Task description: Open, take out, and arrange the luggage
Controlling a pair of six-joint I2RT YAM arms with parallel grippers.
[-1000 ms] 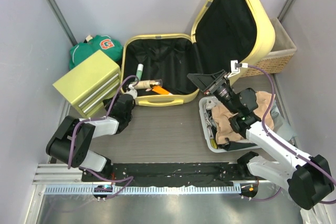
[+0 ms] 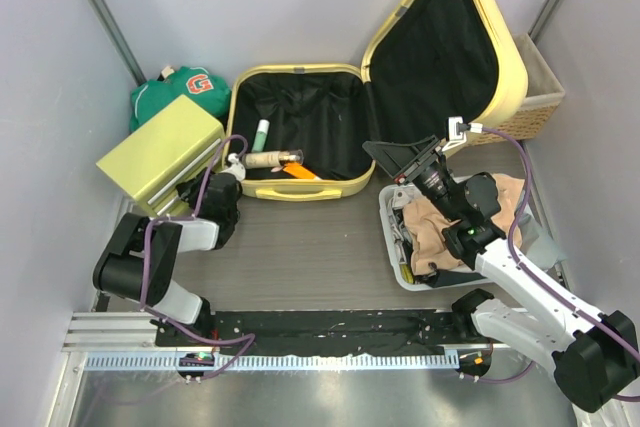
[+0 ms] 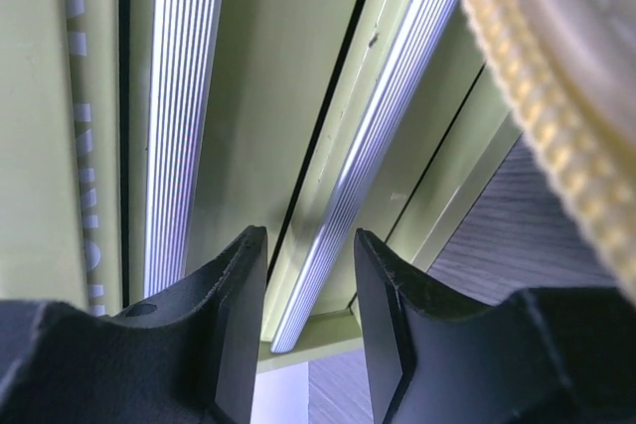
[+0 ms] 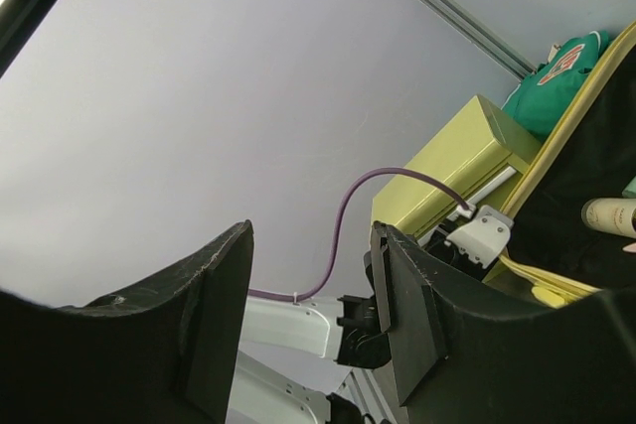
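The yellow suitcase [image 2: 300,188] lies open at the back with its lid raised on the right. Inside it are a pale tube [image 2: 261,134], a beige bottle [image 2: 262,159] and an orange item [image 2: 298,171]. A yellow-green drawer cabinet [image 2: 160,147] stands at the left. My left gripper is at its front, fingers apart on either side of a ridged silver drawer handle [image 3: 348,186]; contact cannot be made out. My right gripper hangs open and empty in front of the lid, above the tub.
A grey-white tub [image 2: 388,232] holding a folded peach cloth [image 2: 430,239] sits below my right arm. Behind the lid is a wicker basket [image 2: 540,97]. A green bag [image 2: 165,97] rests behind the cabinet. The middle floor is clear.
My left gripper has moved left, closer to the cabinet front. The cabinet and suitcase have shifted slightly left, and the lid has shifted a little. My right arm has moved slightly.
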